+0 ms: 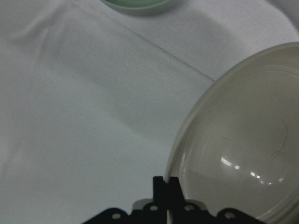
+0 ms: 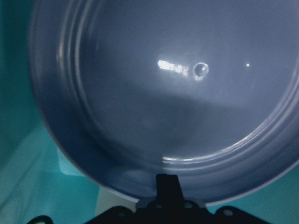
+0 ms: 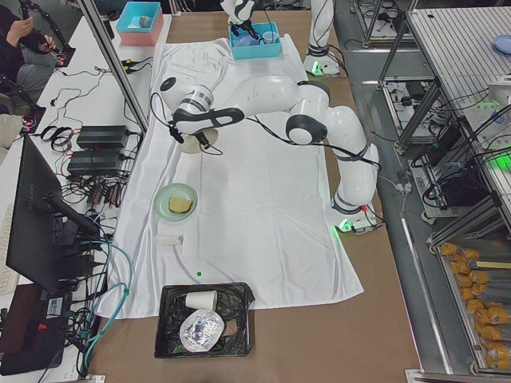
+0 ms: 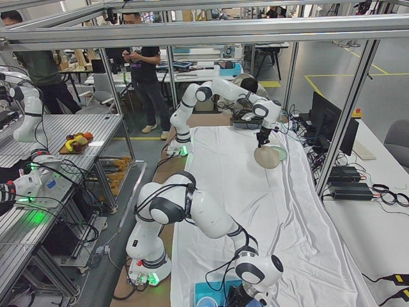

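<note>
A beige plate (image 1: 238,140) hangs over the white cloth, with my left gripper shut on its rim; in the camera right view this plate (image 4: 267,158) is tilted. Beside it lies a green plate (image 3: 164,203) with a yellowish piece (image 3: 180,205) on it. At the far end, my right gripper is inside a blue bin (image 4: 204,293), its fingers together at the rim of a blue-grey plate (image 2: 187,107); whether the rim is between them is unclear.
A black crate (image 3: 168,335) with a foil-like round item (image 3: 201,329) and a white cylinder stands at the near end. A small white strip (image 3: 168,239) lies below the green plate. The middle of the cloth is clear. Monitor and cables line the left.
</note>
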